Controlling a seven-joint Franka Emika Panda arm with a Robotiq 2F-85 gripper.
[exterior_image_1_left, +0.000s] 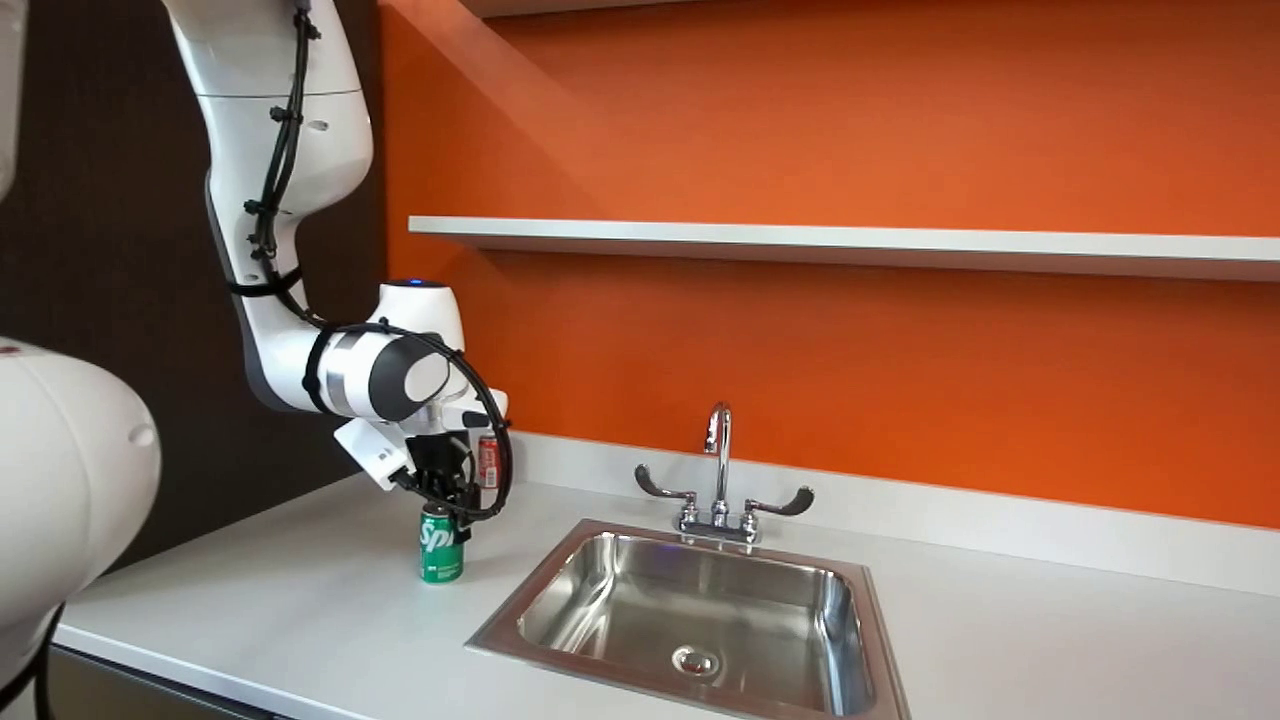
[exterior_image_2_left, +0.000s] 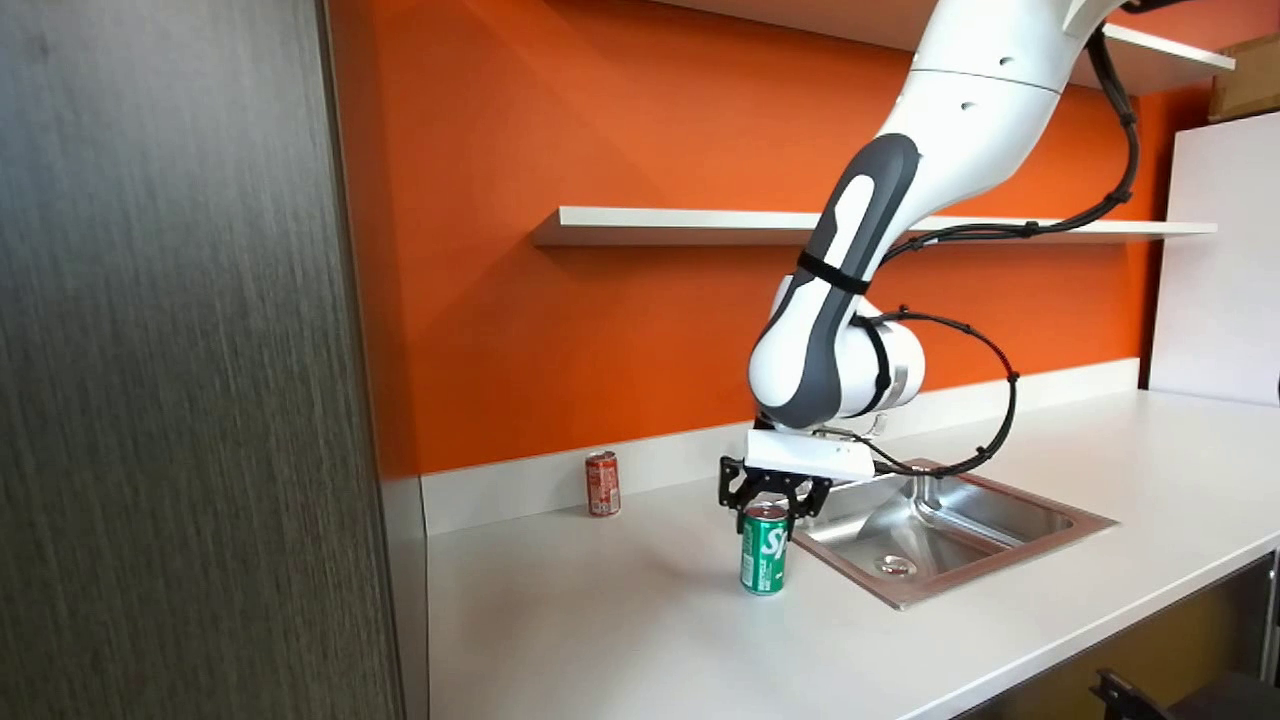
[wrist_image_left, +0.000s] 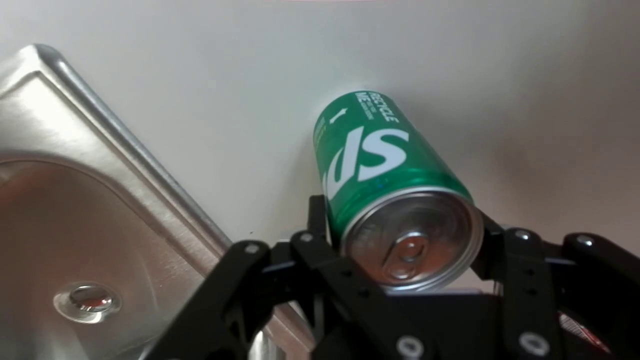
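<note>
A green Sprite can (wrist_image_left: 384, 150) stands upright in my gripper. The fingers (wrist_image_left: 316, 213) close in on both sides of its upper end, just below the silver lid, and my gripper is shut on it. From exterior view 2, the can (exterior_image_2_left: 764, 558) hangs below the black gripper (exterior_image_2_left: 765, 516), left of the sink. The same can (exterior_image_1_left: 440, 552) shows its label in exterior view 1, with the gripper (exterior_image_1_left: 446, 514) covering its top. Whether its base touches the counter or is slightly above it, I cannot tell.
A red can (exterior_image_2_left: 602, 484) stands at the back of the counter near the wall; the arm partly hides it in exterior view 1. The steel sink (exterior_image_1_left: 528, 594) with its faucet (exterior_image_1_left: 720, 468) lies to the right. Counter space (exterior_image_2_left: 540, 624) is clear left of the green can.
</note>
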